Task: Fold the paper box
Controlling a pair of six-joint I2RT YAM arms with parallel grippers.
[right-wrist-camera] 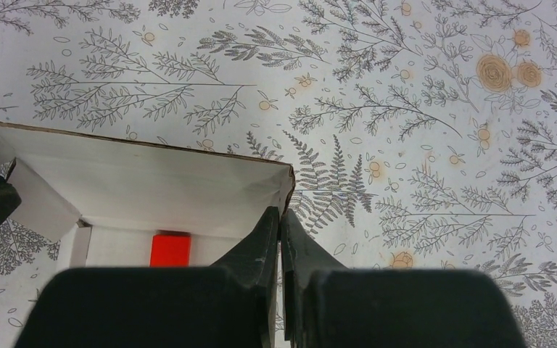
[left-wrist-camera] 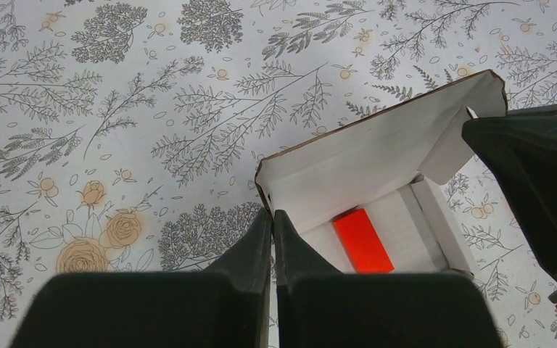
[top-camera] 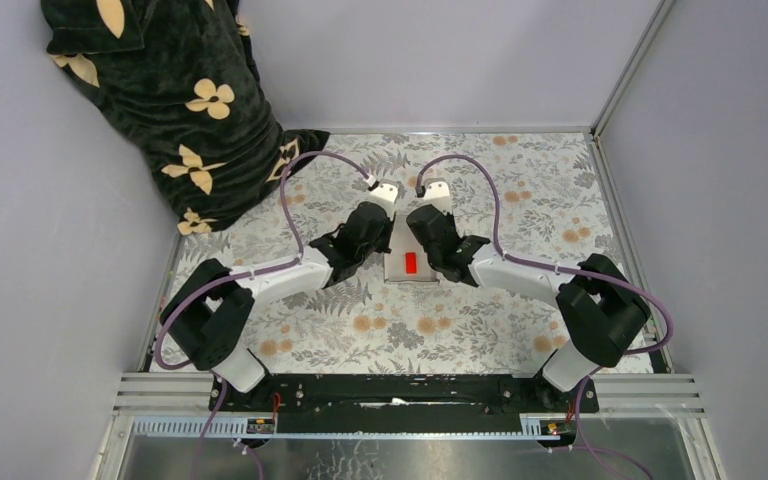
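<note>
The white paper box (top-camera: 396, 266) sits mid-table, a red block (top-camera: 410, 262) inside. In both wrist views its long back panel (left-wrist-camera: 355, 156) stands raised, with the corner flaps bent inward. My left gripper is shut on one corner of that panel; my right gripper is shut on the other corner. From above, both grippers face each other over the box's back half and hide most of it.
A dark green floral cushion (top-camera: 160, 110) lies at the back left, reaching onto the table edge. The floral table top (top-camera: 340, 330) is otherwise clear around the box, bordered by walls and rails.
</note>
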